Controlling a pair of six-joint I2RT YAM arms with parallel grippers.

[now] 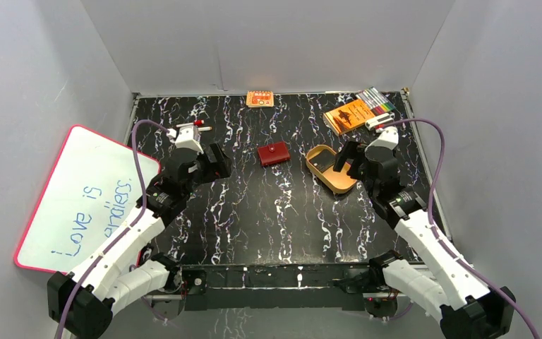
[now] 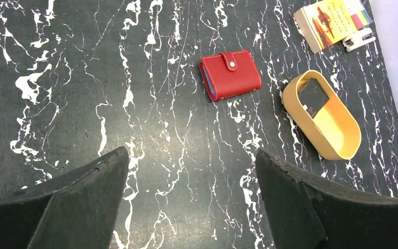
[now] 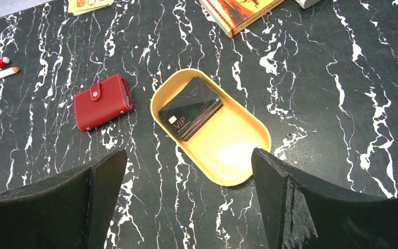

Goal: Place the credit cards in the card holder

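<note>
A red card holder [image 1: 274, 154] with its snap strap fastened lies near the middle of the table; it also shows in the left wrist view [image 2: 233, 75]. To its right stands a yellow tray [image 1: 336, 182]. A stack of dark cards, the top one marked VIP [image 3: 190, 106], rests in the far-left end of the tray. My left gripper is open above bare table, left of the card holder. Over the tray's near side hovers my right gripper, also open, its fingers apart and nothing between them.
Orange book [image 1: 351, 117], pens and a white stapler-like item [image 1: 380, 121] occupy the back right. A small orange notepad [image 1: 260, 99] is at the back edge, markers [image 1: 201, 128] at the back left. A whiteboard [image 1: 85, 201] leans left. The front middle is clear.
</note>
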